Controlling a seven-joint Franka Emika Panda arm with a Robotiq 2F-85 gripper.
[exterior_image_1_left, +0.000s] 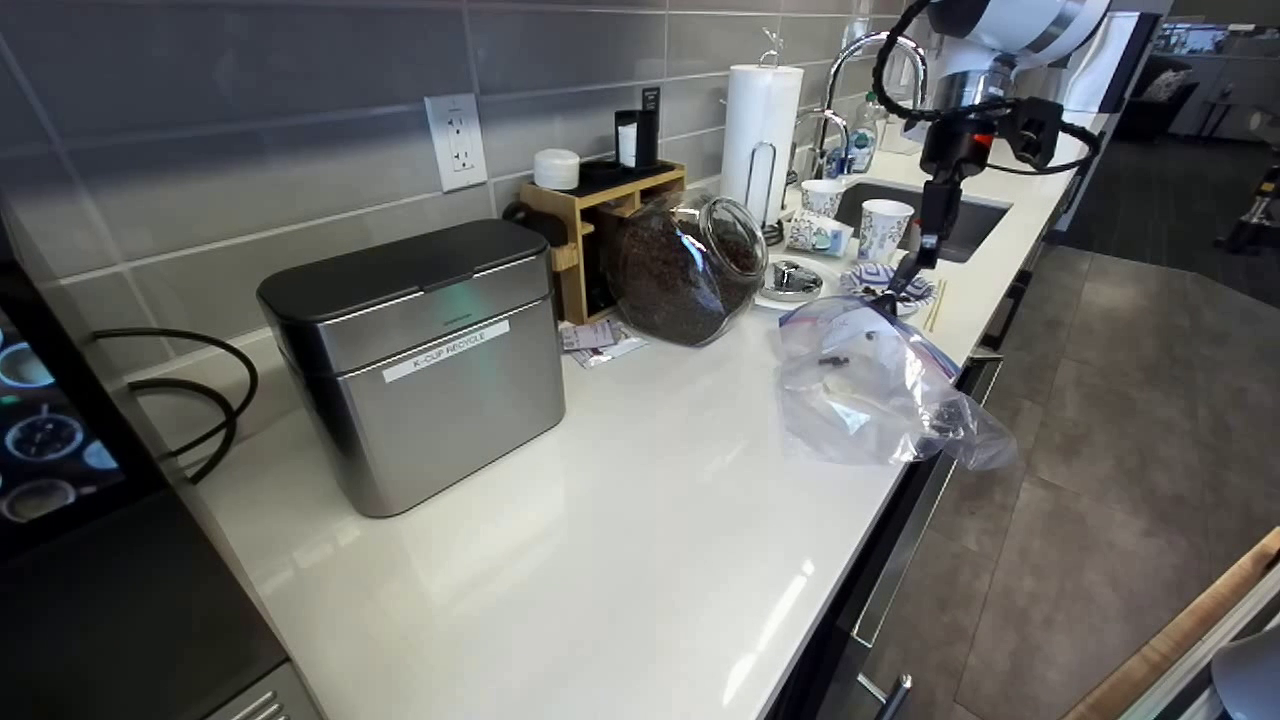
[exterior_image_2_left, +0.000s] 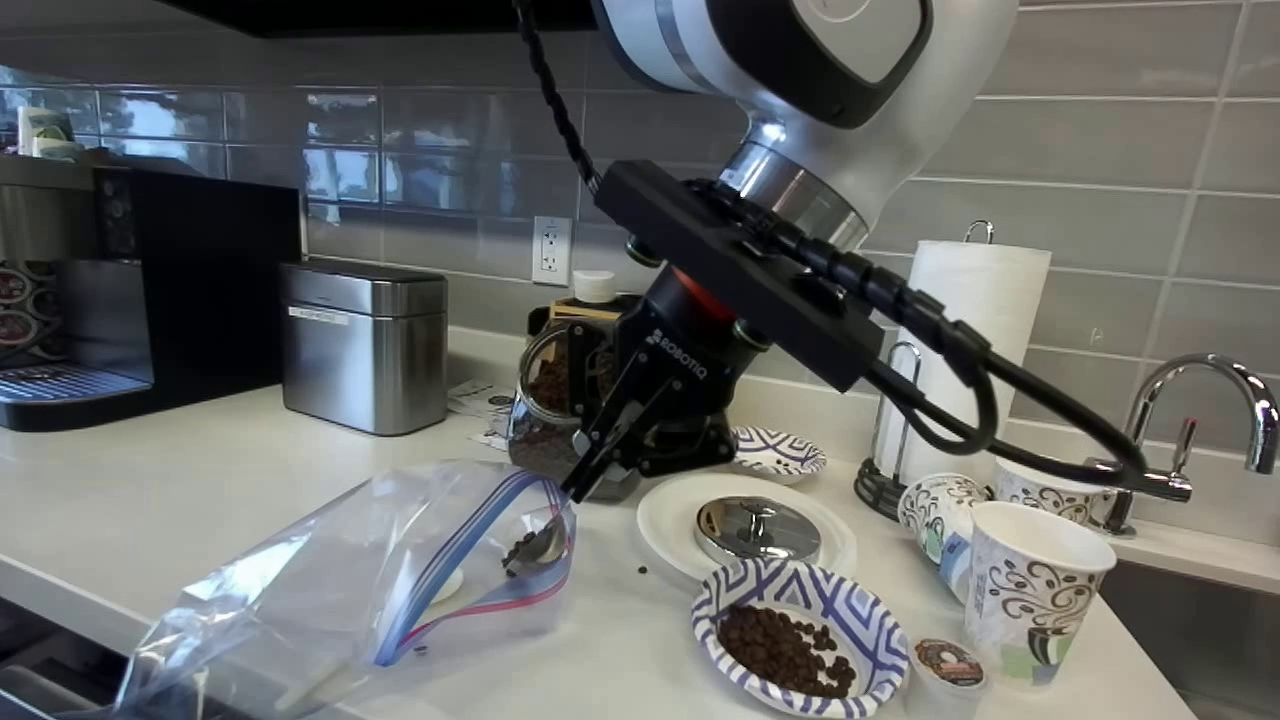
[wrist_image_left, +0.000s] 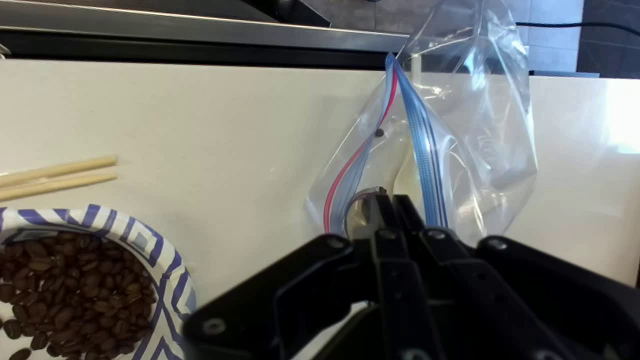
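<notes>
My gripper (exterior_image_2_left: 578, 490) is shut on a metal spoon, its fingers angled down at the mouth of a clear zip bag (exterior_image_2_left: 300, 576). The spoon (exterior_image_2_left: 549, 542) has its bowl inside the bag's opening, beside a small clump of dark coffee beans (exterior_image_2_left: 522, 552). From the wrist, the spoon's shiny bowl (wrist_image_left: 360, 217) shows just left of the fingertips, and the red and blue zip edges (wrist_image_left: 427, 162) spread around it. The bag (wrist_image_left: 492, 120) lies on the counter and hangs over its front edge. A patterned paper bowl (exterior_image_2_left: 888, 642) holds more coffee beans (exterior_image_2_left: 780, 648).
A lidded plate (exterior_image_2_left: 660, 516), a coffee pod (exterior_image_2_left: 948, 664) and paper cups (exterior_image_2_left: 1034, 588) crowd the area near the sink. Two wooden sticks (wrist_image_left: 60, 174) lie by the bowl. Behind stands a glass jar of beans (exterior_image_1_left: 684, 276). Bare counter (exterior_image_1_left: 624, 504) stretches before the steel bin (exterior_image_1_left: 456, 396).
</notes>
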